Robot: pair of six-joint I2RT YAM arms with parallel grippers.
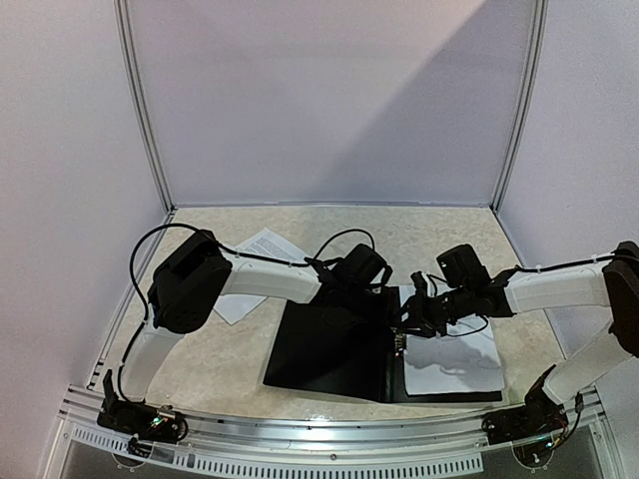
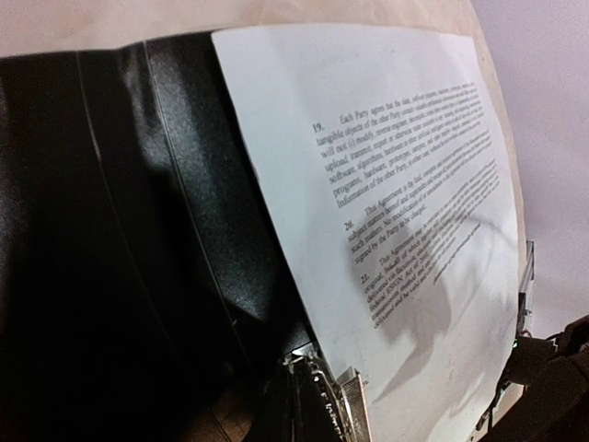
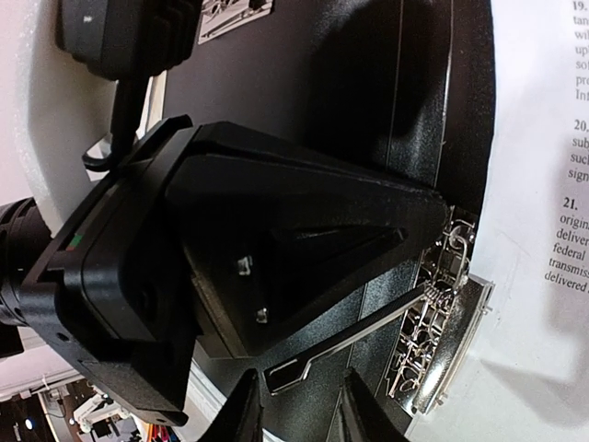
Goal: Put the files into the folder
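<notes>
The open black folder (image 1: 319,364) lies at the front centre, with printed sheets (image 1: 449,369) on its right half, beside the metal clip (image 3: 428,341). My left gripper (image 1: 384,299) is over the folder's spine by the clip; in the left wrist view its dark fingertips at the bottom edge look shut, with no paper visible between them. My right gripper is at the clip and lever from the right, its two fingers parted at the bottom of the right wrist view, the lever's end between them. Another printed paper (image 1: 250,309) lies at the back left, partly under the left arm.
The light worktop (image 1: 200,379) is clear at the front left and along the back right. White walls surround it on the sides and back, with a metal rail (image 1: 329,434) along the front.
</notes>
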